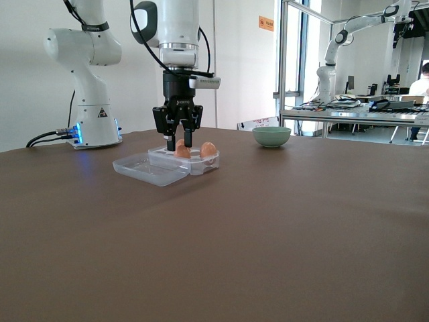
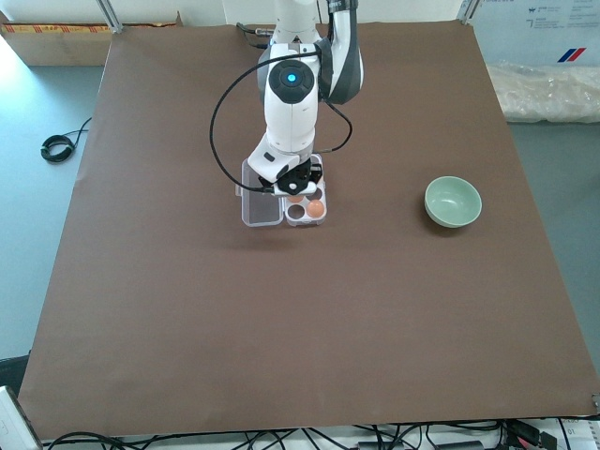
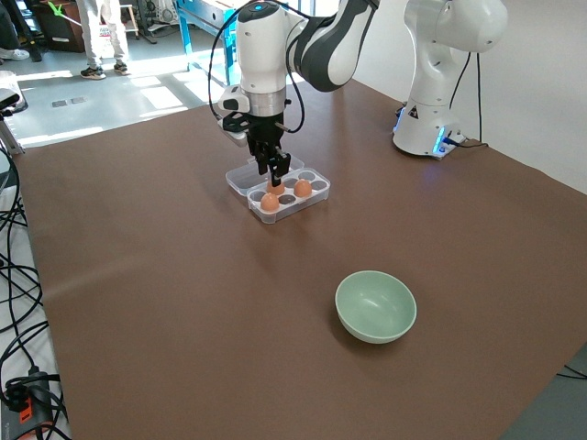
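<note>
A clear plastic egg carton (image 2: 305,214) with its lid (image 1: 144,173) folded open holds several brown eggs (image 3: 270,203). My black gripper (image 1: 179,143) points straight down over the carton, its fingertips low at the eggs. In the top view the fingers stand apart around the upper part of an egg or just above it; whether they touch it I cannot tell. In the left view the wrist hides the fingertips and part of the carton. A pale green bowl (image 2: 453,201) sits empty to the side of the carton.
The brown table (image 2: 281,328) is bare around the carton and bowl. My own white arm base (image 3: 422,128) stands at the table's back. Cables lie along the table's outer edge.
</note>
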